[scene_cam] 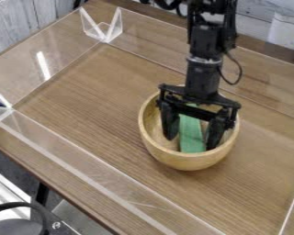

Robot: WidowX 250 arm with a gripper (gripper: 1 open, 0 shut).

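Note:
My black gripper (195, 114) reaches down into a round tan bowl (186, 158), its fingers at either side over the rim and inside. A green object (191, 136) lies in the bowl between the fingers; whether they touch it is unclear.
The wooden table (82, 110) is largely clear to the left. A white angular piece (102, 26) is at the back left. Dark objects and cables sit at the lower left edge.

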